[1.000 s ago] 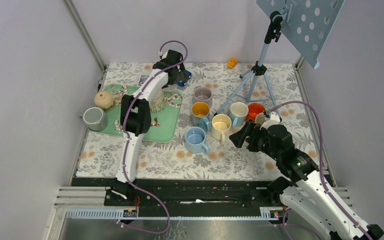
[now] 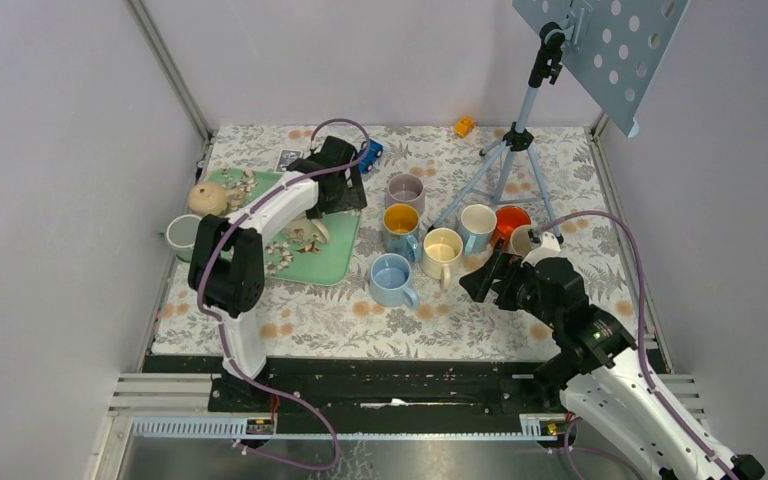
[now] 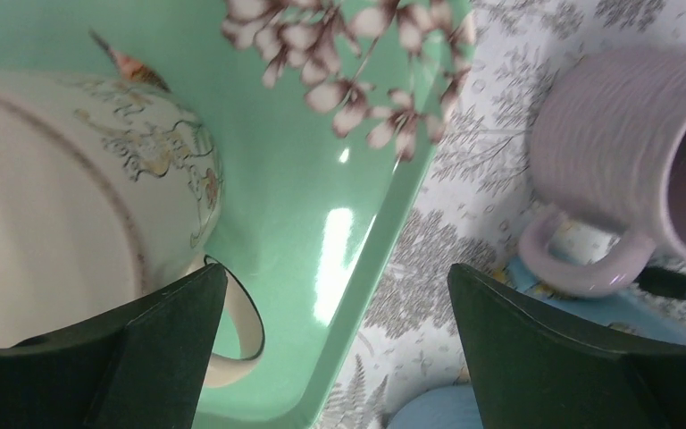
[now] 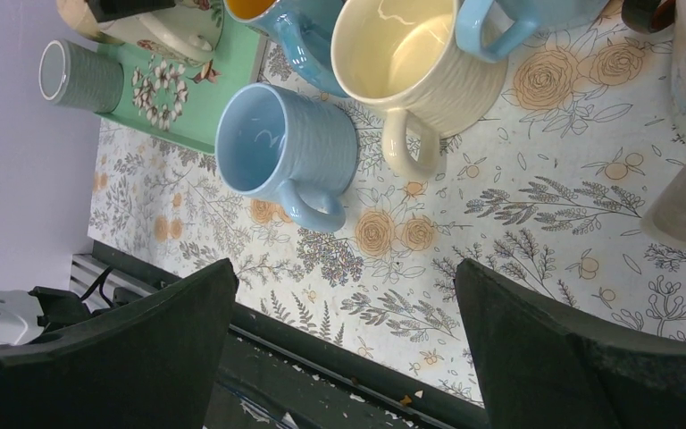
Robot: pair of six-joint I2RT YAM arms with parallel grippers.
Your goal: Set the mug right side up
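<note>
A cream floral mug lies on the green tray, partly under my left arm in the top view; its handle points down in the left wrist view. My left gripper is open just over the tray, one finger beside that mug, nothing held between the fingers. My right gripper hangs open above the cloth at the front right, in front of the cream mug and the light blue mug, empty.
Several other mugs, including a lilac one, cluster right of the tray. A tripod stands behind them. A grey-green mug and a round beige object are at the tray's left.
My left arm has swung forward and down toward the front left, bringing the gripper lower over the tray by the floral mug. The right arm is nearly unmoved.
</note>
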